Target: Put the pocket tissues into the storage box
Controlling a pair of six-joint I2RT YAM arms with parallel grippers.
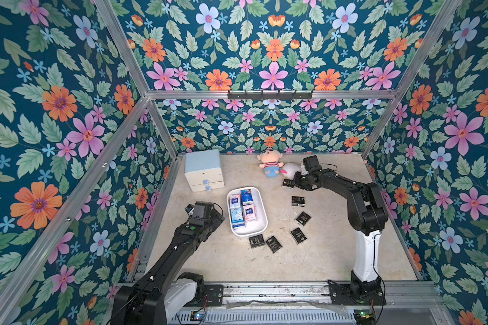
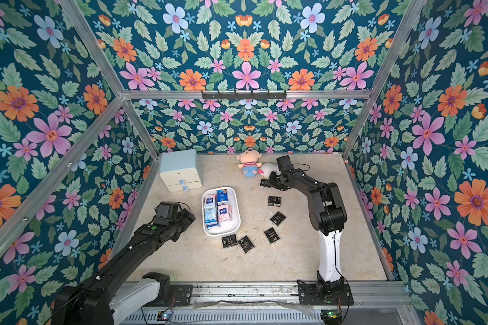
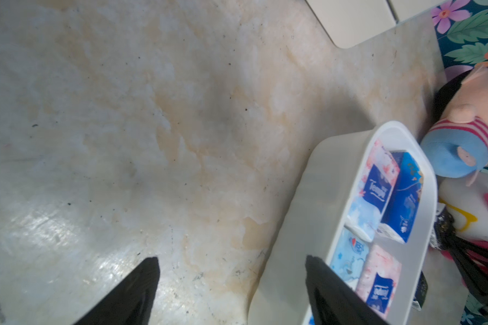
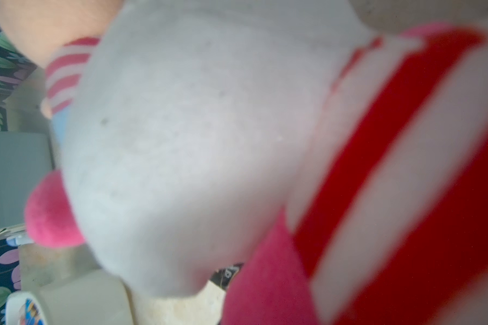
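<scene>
Several tissue packs, among them a dark blue pack (image 1: 246,195) and a pink-and-blue Tempo pack (image 3: 375,187), lie inside the white storage box (image 1: 260,216), with bare floor along its right side. My left gripper hangs open left of the box, nothing between its fingers. Its right finger (image 3: 330,295) overlaps the box's near wall in the left wrist view. At the back right, my right gripper (image 1: 298,181) is beside the white plush toy (image 4: 189,135), which fills most of the right wrist view. That gripper appears shut; its fingertips are largely hidden.
Several small black packs, such as one (image 1: 273,243) below the box and another (image 1: 288,183) by the right gripper, lie scattered. A drawer cabinet (image 1: 203,170) stands back left; a striped doll (image 1: 269,163) sits behind the box. The front table is otherwise clear.
</scene>
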